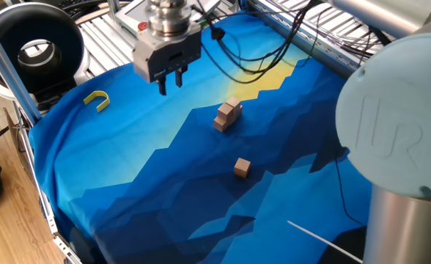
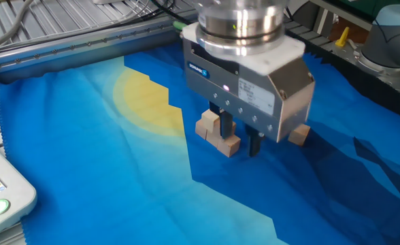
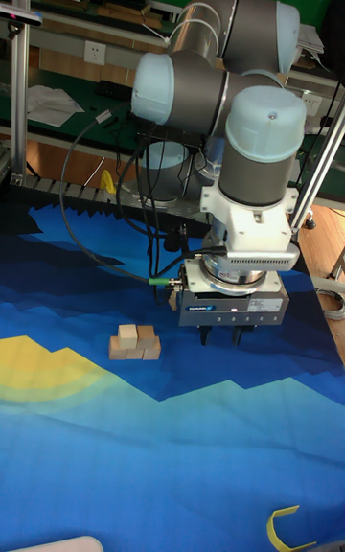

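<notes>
Several small wooden cubes form a two-layer stack (image 1: 227, 116) on the blue patterned cloth; in exterior view 3 the stack (image 3: 135, 343) shows two cubes on top of a bottom row. A lone wooden cube (image 1: 242, 168) lies apart from it, and in exterior view 2 this single cube (image 2: 299, 135) appears right of the gripper body. My gripper (image 1: 171, 86) hangs above the cloth, its two dark fingers apart with nothing between them. In exterior view 2 the gripper (image 2: 240, 139) partly covers the stack. From exterior view 3, the gripper (image 3: 220, 337) is seen right of the stack.
A yellow curved piece (image 1: 97, 100) rests near the cloth's left edge. Black cables (image 1: 263, 62) dangle beside the gripper. A device with a green button (image 2: 9, 197) stands by the cloth. Wide stretches of cloth (image 1: 127, 147) are bare.
</notes>
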